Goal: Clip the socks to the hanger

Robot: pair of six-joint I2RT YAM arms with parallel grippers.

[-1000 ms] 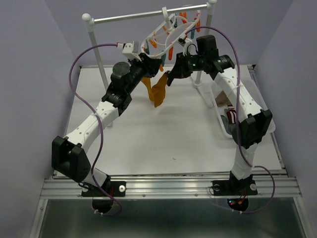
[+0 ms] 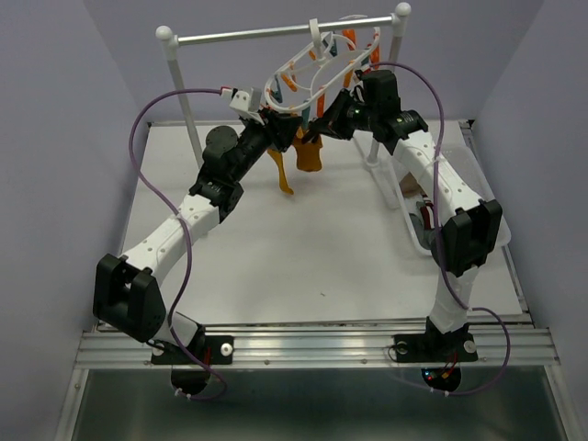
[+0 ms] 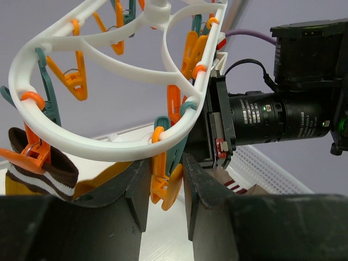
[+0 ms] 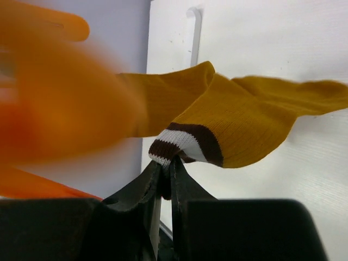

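The white hanger (image 2: 322, 69) with coloured clips hangs from the frame. My left gripper is shut on an orange-and-teal clip (image 3: 160, 166) at the hanger's rim. My right gripper is shut on the striped cuff of a mustard sock (image 4: 244, 130), which dangles under the hanger beside that clip. Another mustard sock (image 2: 278, 170) hangs to the left; its striped cuff (image 3: 51, 179) is at an orange clip in the left wrist view. Orange shapes fill the right wrist view's left side, close and blurred.
A white bin (image 2: 491, 188) with more socks stands on the right of the table. The frame's posts (image 2: 184, 101) rise either side of the hanger. The table's middle (image 2: 312, 257) is clear.
The hanger and rail have shifted slightly right and toward the table's front in the top view, my left gripper with them. The held sock has swung and changed shape.
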